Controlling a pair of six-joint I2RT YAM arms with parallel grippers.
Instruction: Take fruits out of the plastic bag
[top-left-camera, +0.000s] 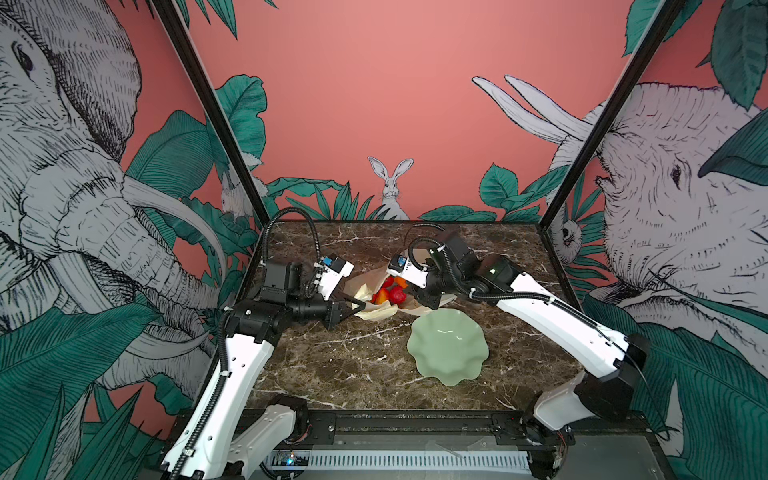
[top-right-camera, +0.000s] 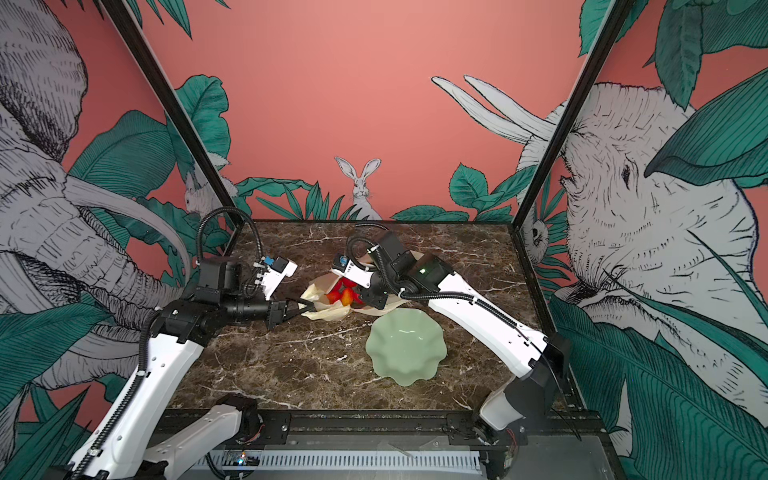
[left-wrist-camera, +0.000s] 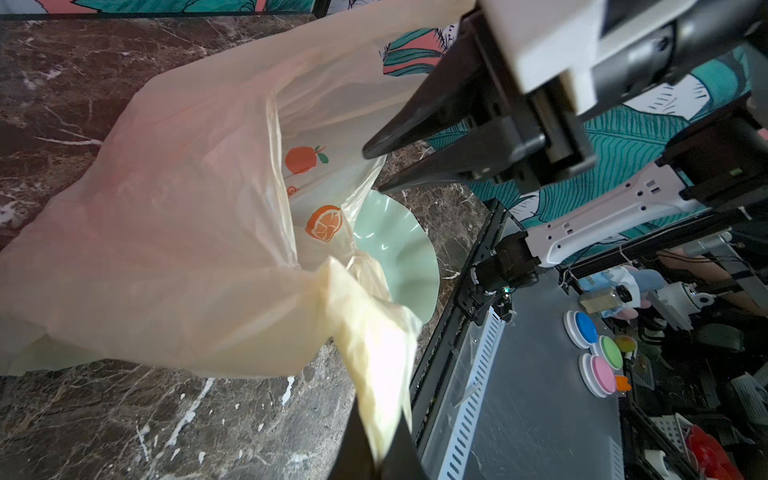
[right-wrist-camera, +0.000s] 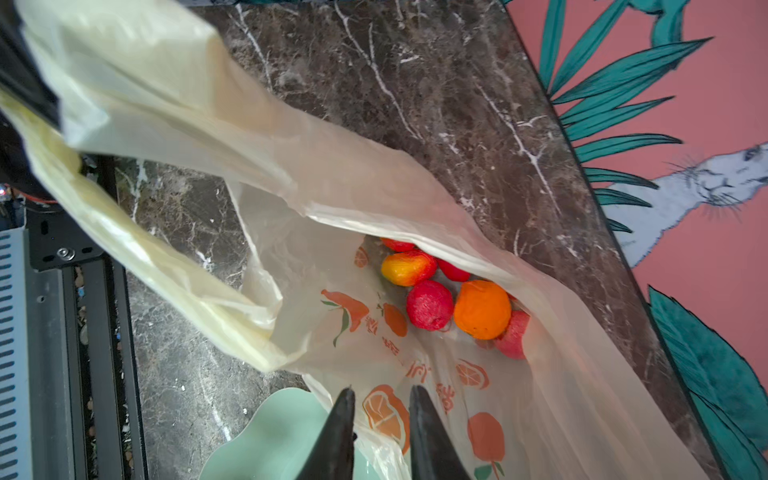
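The plastic bag (right-wrist-camera: 304, 168) lies spread on the table, with red, yellow and orange fruits (right-wrist-camera: 484, 308) inside. My left gripper is shut on a gathered strip of the bag's left end. My right gripper is over the bag's mouth, fruits beyond its tips; its fingertips look a little apart, and whether they pinch any bag is unclear. A green scalloped plate (top-left-camera: 448, 345) sits empty in front of the bag.
The marble tabletop (top-left-camera: 320, 360) is clear at front left and around the plate. The back wall (top-right-camera: 360, 120) and side panels border the workspace.
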